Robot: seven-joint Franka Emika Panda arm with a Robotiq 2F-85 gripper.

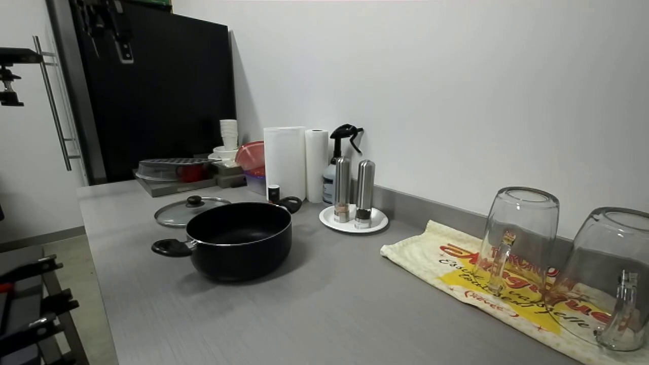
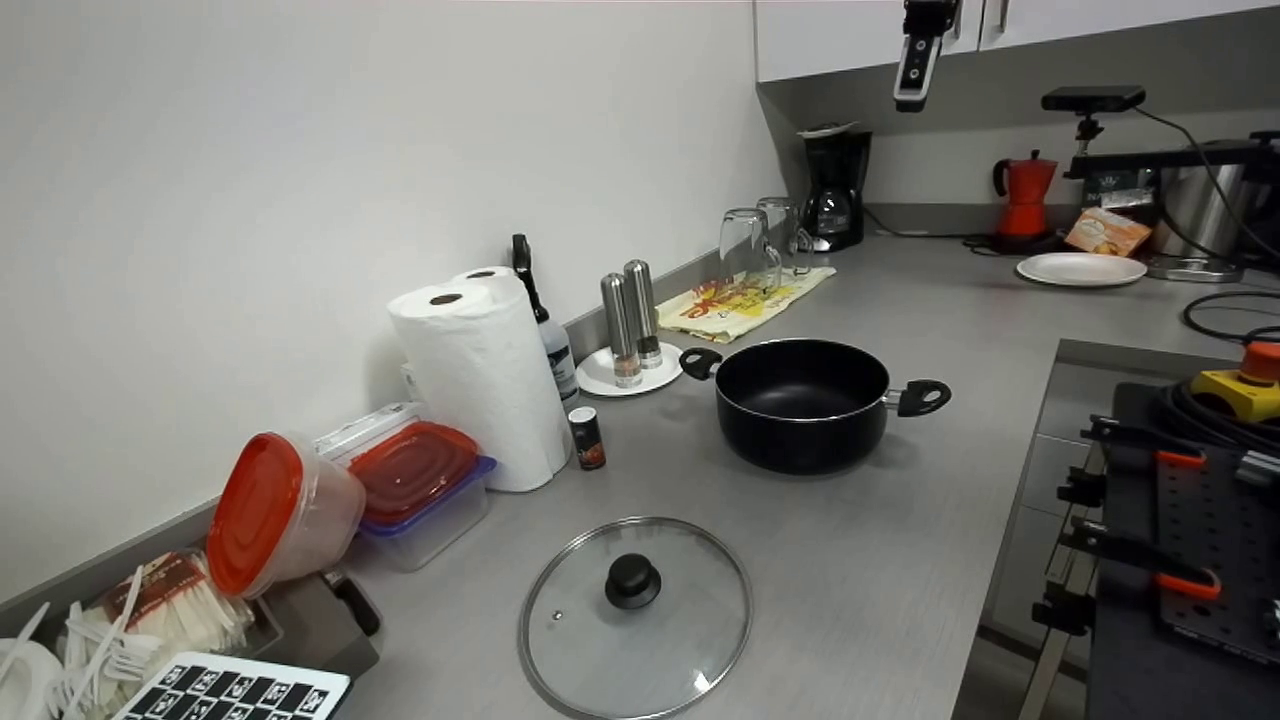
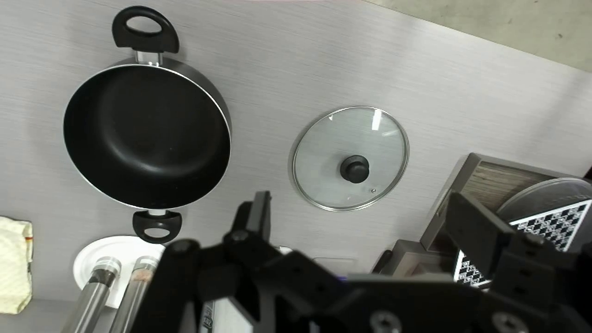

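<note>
High above the counter, my gripper is open, its two fingers (image 3: 258, 215) wide apart with nothing held. Beneath it in the wrist view lies a glass lid (image 3: 327, 161) with a black knob (image 3: 355, 169), flat on the grey counter. An uncovered black pot (image 2: 801, 408) with two side handles stands beside the lid; its inside looks empty. Only the gripper's lower end shows at the top of both exterior views, near the dark panel in one and the white cabinets in the other.
Salt and pepper mills stand on a white plate (image 1: 379, 222) by the wall. Paper towel rolls (image 2: 474, 372), a small spice jar (image 2: 587, 438) and plastic containers (image 2: 414, 474) line the back. Glass mugs (image 1: 517, 243) rest on a printed cloth (image 1: 426, 249). Counter in front of the pot is clear.
</note>
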